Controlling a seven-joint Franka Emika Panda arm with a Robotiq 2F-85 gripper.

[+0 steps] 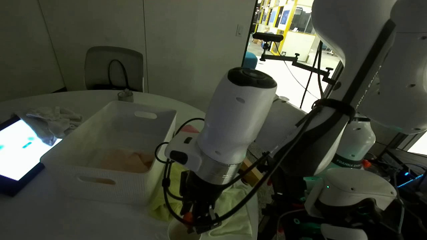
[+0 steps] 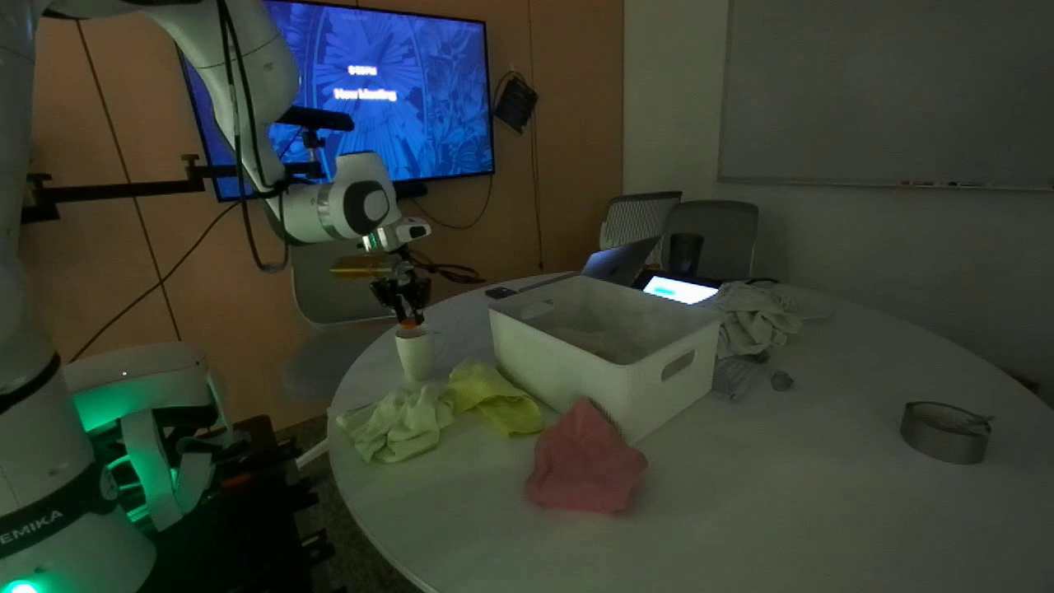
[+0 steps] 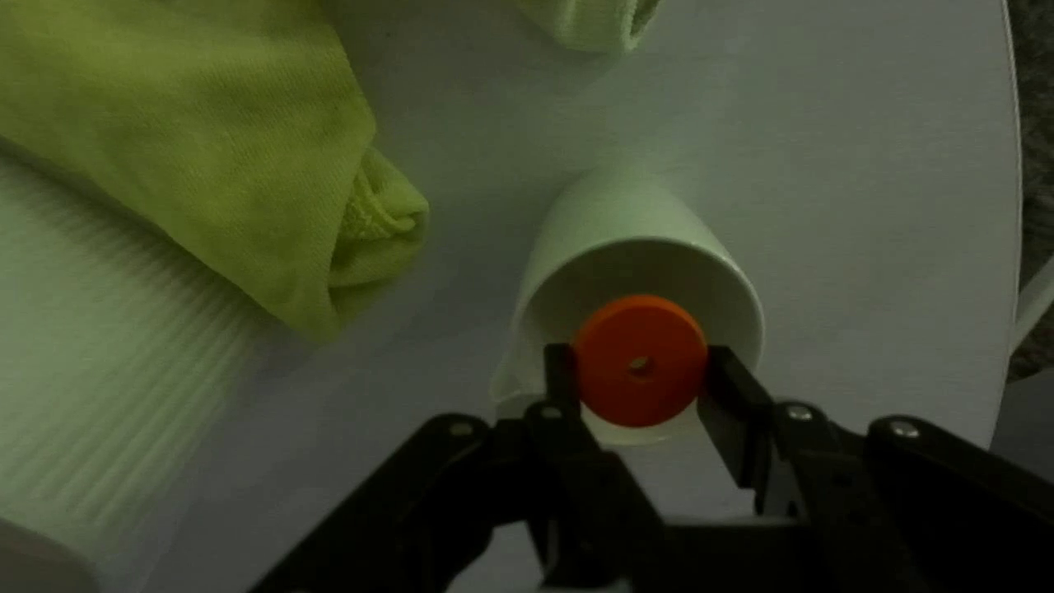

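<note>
An orange round object (image 3: 640,361) with a small hole in its face is held between the fingertips of my gripper, which is shut on it. Seen from the wrist, it lies in front of the open mouth of a white mug (image 3: 632,222). The second exterior view has the mug (image 2: 415,356) upright on the table, with the orange object (image 2: 408,322) at its rim and my gripper (image 2: 403,305) just above. How deep the object sits relative to the rim I cannot tell.
Beside the mug lie a yellow-green cloth (image 2: 496,397) and a pale green cloth (image 2: 400,423). A large white basket (image 2: 603,366) stands close by, a pink cloth (image 2: 587,463) at its side. The table's edge runs near the mug; the front table area is clear.
</note>
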